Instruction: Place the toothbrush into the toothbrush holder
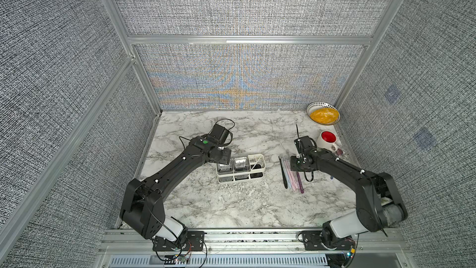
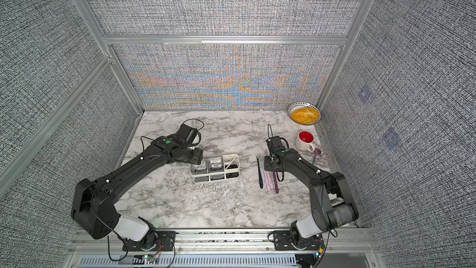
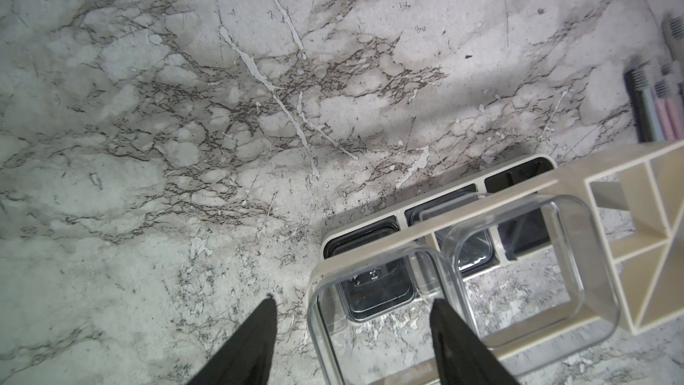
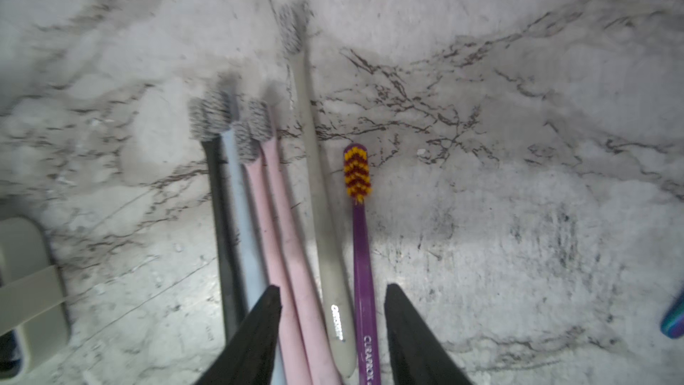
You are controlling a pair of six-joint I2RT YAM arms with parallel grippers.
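Observation:
The white toothbrush holder [image 1: 255,174] with clear cups [image 3: 530,342] stands at mid-table. My left gripper hangs open over its left end, one cup rim showing between the fingertips. Right of the holder lie several toothbrushes side by side: black [image 4: 217,199], light blue, pink, grey [image 4: 320,206] and a purple one [image 4: 361,242] with yellow bristles. My right gripper is open above their handles, with nothing visibly held.
At the back right are a patterned bowl [image 1: 324,116] with yellow contents and a white mug [image 2: 304,141] with red inside. The back middle and front of the table are clear.

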